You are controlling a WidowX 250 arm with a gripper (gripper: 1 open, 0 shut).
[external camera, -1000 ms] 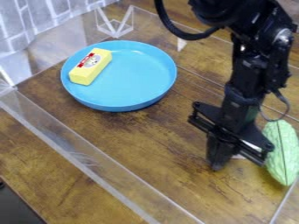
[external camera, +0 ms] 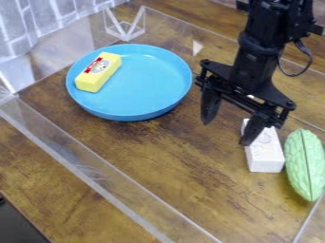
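Observation:
My black gripper hangs over the wooden table, right of the blue plate, with its fingers spread open and nothing seen between them. A white block lies just below its right finger. Beside the block, at the right edge, is a green bumpy, elongated object, like a bitter melon. On the blue plate at upper left rests a yellow box with a red and white label.
Clear plastic walls edge the table along the left and top. Bare wood fills the lower middle and lower left. A cable loops at the arm's upper right.
My gripper has risen up the view, away from the lower middle, uncovering the white block. The plate, yellow box and green object look unmoved.

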